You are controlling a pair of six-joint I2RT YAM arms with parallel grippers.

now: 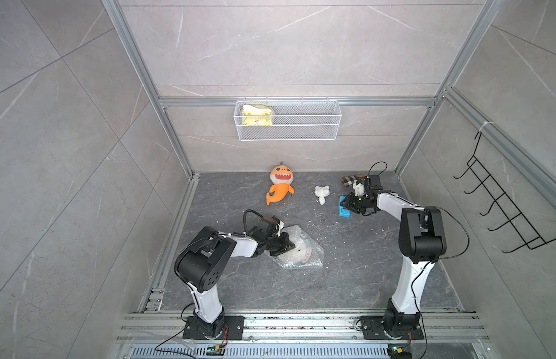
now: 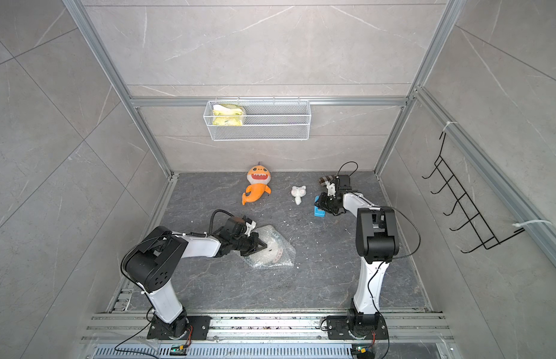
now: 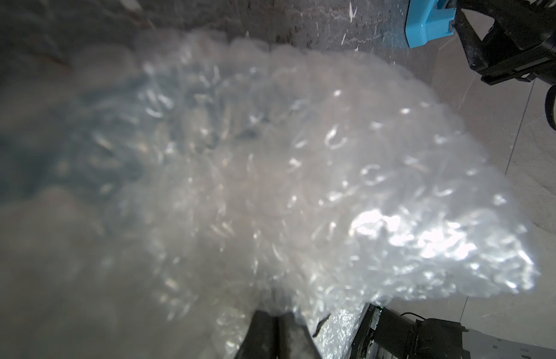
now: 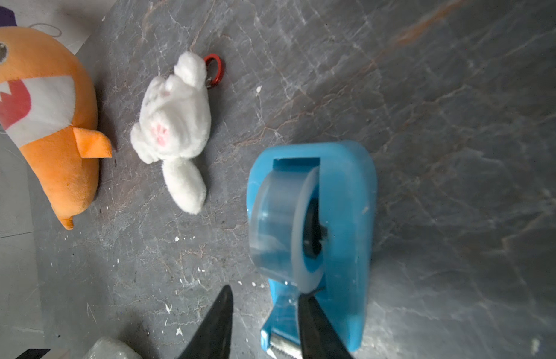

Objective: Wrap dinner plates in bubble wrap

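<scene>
A plate in bubble wrap (image 1: 302, 251) lies on the front middle of the grey table (image 1: 367, 269). My left gripper (image 1: 286, 245) is down on it, shut, the film filling the left wrist view (image 3: 379, 167); whether film is pinched is unclear. A blue tape dispenser (image 4: 355, 227) with a clear roll stands at the back right. My right gripper is open at the dispenser's cutter end, its fingertips low over or beside it.
An orange shark plush (image 1: 279, 185) and a small white plush (image 1: 321, 192) lie at the back. A dark plaid cloth (image 1: 351, 179) is behind the right gripper. A wire basket (image 1: 302, 128) hangs on the back wall. The front table is mostly clear.
</scene>
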